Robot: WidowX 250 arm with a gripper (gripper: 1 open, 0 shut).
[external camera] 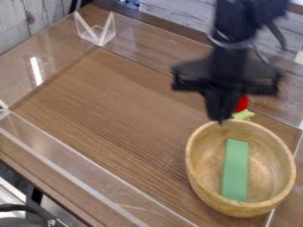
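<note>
The black gripper (225, 93) is raised in the upper right, blurred, above and behind a tan bowl (204, 186). A long green block (235, 170) lies inside the bowl. The fingertips are too blurred to show whether they are open or shut. A red object (240, 105) with a light green part sits behind the bowl, partly hidden by the gripper.
The wooden table (106, 106) is clear across the left and middle. A clear plastic bracket (92, 27) stands at the back left. The table's raised edges run along the left and back.
</note>
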